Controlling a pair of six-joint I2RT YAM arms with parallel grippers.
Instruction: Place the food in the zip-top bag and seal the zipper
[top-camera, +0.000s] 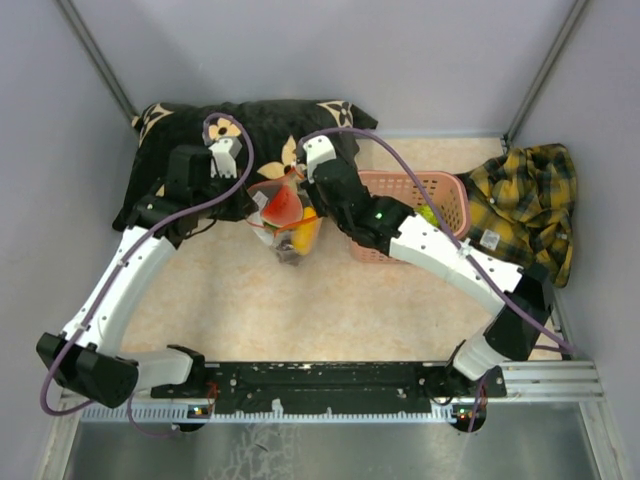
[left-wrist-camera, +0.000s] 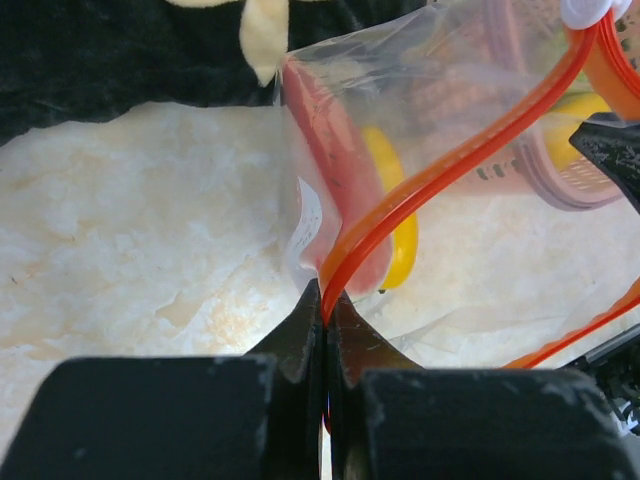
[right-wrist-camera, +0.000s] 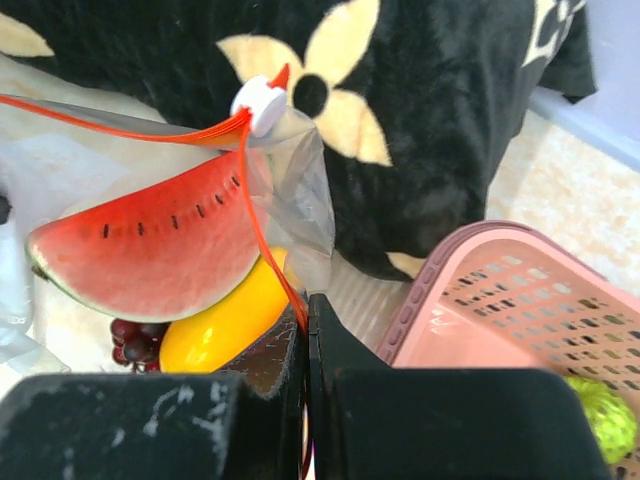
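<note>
The clear zip bag (top-camera: 290, 250) hangs between my two grippers, its orange zip rim (left-wrist-camera: 440, 185) spread into an open loop. Inside it are a watermelon slice (right-wrist-camera: 160, 240), a yellow fruit (right-wrist-camera: 225, 325) and dark red grapes (right-wrist-camera: 137, 342). My left gripper is shut on one side of the rim. At the opposite side my right gripper is shut too, the orange strip running into its fingertips. A white slider (right-wrist-camera: 260, 104) sits at the far corner of the zip.
A pink basket (top-camera: 457, 200) stands right of the bag, partly under my right arm, with a green item (top-camera: 428, 215) in it. The dark flowered cushion (top-camera: 285, 120) lies behind, and a plaid cloth (top-camera: 530, 200) at the far right. The table's front is clear.
</note>
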